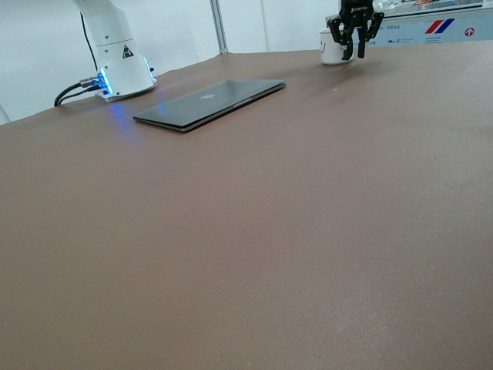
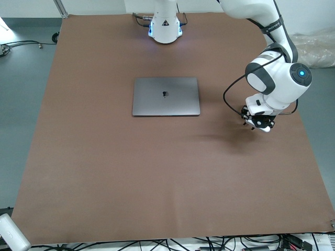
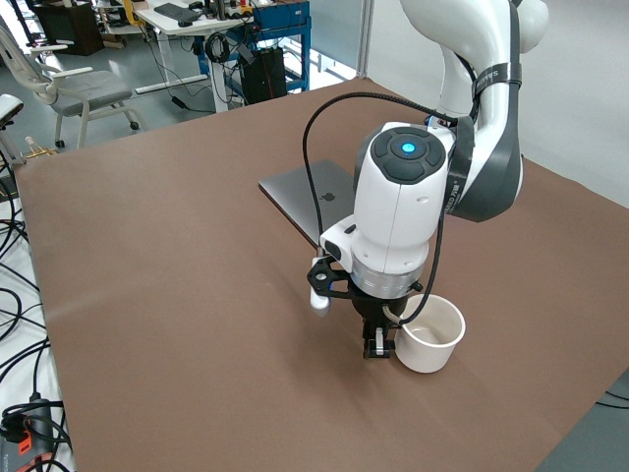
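Observation:
A white cup stands on the brown table at the right side, also seen in the top view behind my black gripper. The gripper points down just beside the cup; in the top view its fingers look apart, but whether anything is between them is unclear. In the left view the arm's wrist hides the cup. A closed silver laptop lies flat in the middle of the table, left of the gripper.
The brown table is otherwise clear in front. A white robot base with cables stands at the back edge. Cables lie off the near edge.

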